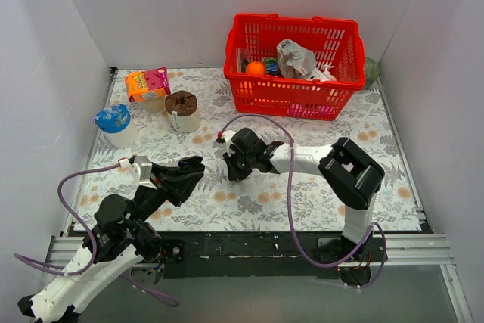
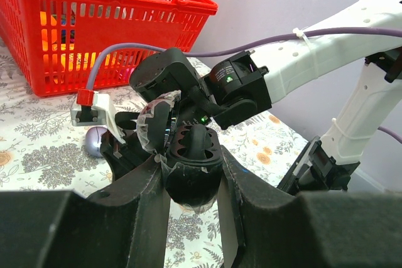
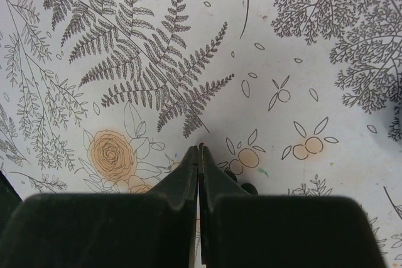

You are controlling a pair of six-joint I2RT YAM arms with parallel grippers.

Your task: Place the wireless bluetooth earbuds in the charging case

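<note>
My left gripper is shut on the black charging case (image 2: 200, 149), whose dark, partly clear lid stands raised. In the top view this case (image 1: 191, 161) is held over the table's front left. Over the middle of the table, my right gripper (image 1: 236, 175) points down close to the patterned surface. In the right wrist view its fingers (image 3: 169, 196) lie almost together, with only a hairline gap between them. Small dark rounded pieces, seemingly an earbud (image 3: 249, 188), show partly beside the right-hand finger, which covers the rest. Whether anything is between these fingers cannot be made out.
A red basket (image 1: 302, 100) full of things stands at the back. Two tubs, one blue-topped (image 1: 113, 119) and one brown-topped (image 1: 181, 104), stand back left by an orange-pink packet (image 1: 147, 85). A pale purple rounded thing (image 2: 94, 141) shows behind the right gripper. Front right is clear.
</note>
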